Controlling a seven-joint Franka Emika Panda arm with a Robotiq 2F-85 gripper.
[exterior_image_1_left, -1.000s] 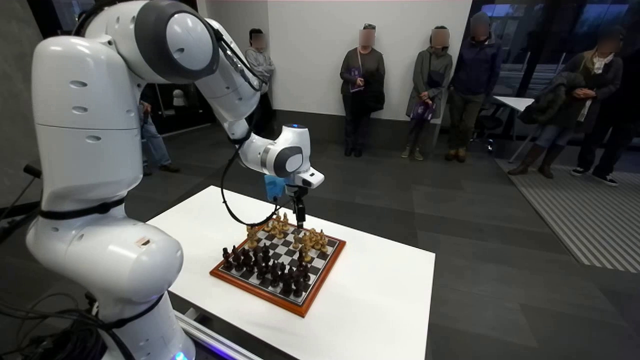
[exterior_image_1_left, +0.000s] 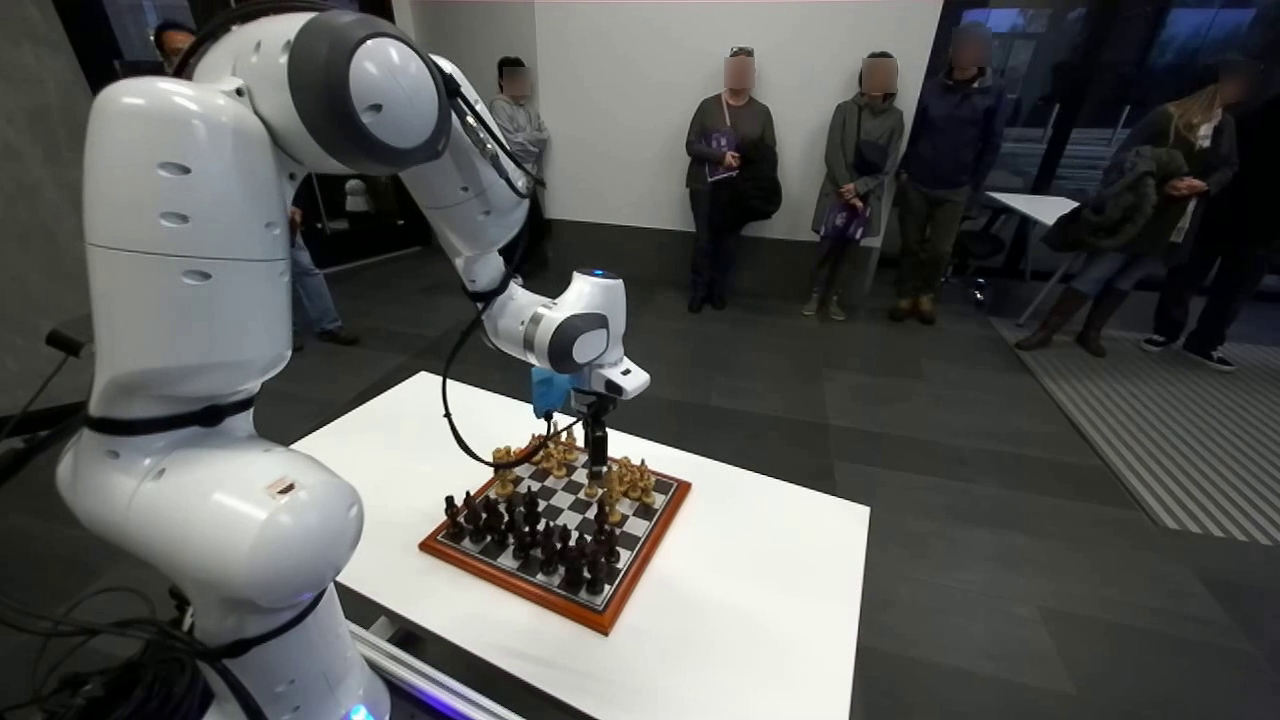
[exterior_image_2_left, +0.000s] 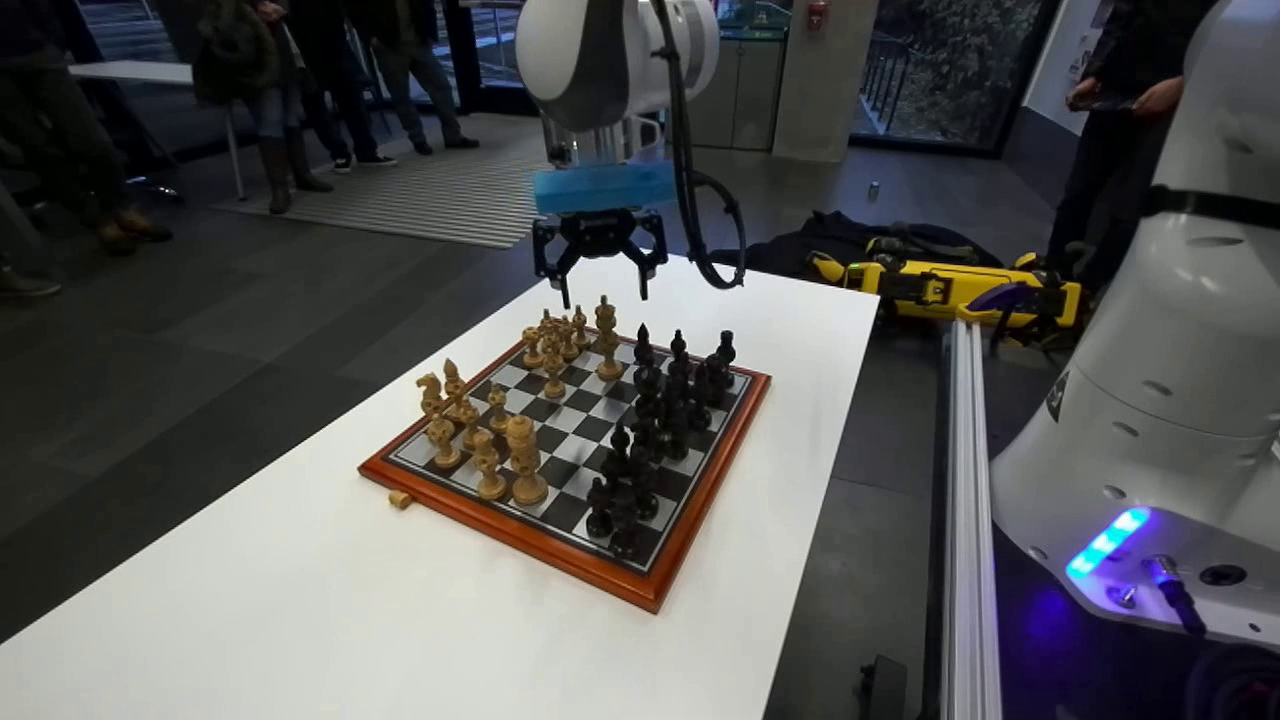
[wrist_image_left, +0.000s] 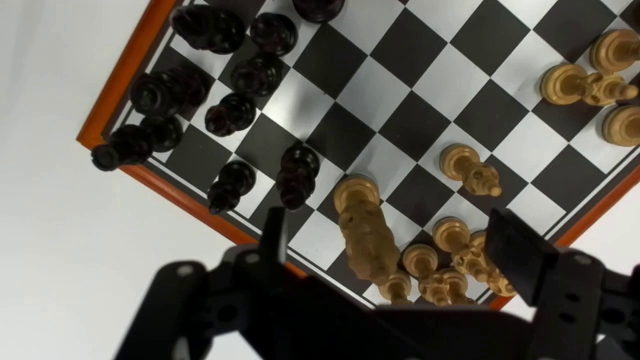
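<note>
My gripper (exterior_image_2_left: 605, 295) hangs open above the far side of the chessboard (exterior_image_2_left: 504, 530), fingers spread wide and nothing held. In the wrist view, a tall light piece (wrist_image_left: 366, 237), crowned and upright, shows between the fingers. Farther below, several smaller light pieces (wrist_image_left: 420, 259) crowd that corner of the board, some partly hidden by a finger. Another light piece (wrist_image_left: 465, 165) stands alone on the squares. Dark pieces (wrist_image_left: 297, 174) are grouped at the left of the wrist view. Exterior view 1 shows the gripper (exterior_image_1_left: 597, 478) pointing down over the light side.
The board lies on a white table (exterior_image_2_left: 300, 624) with bare surface around it. A small light piece (exterior_image_2_left: 399, 499) rests off the board by its rim. A cable (exterior_image_2_left: 729, 240) loops beside the gripper. People stand well behind the table.
My gripper has come down closer to the board, with the arm shifting slightly. The chess pieces look the same as before.
</note>
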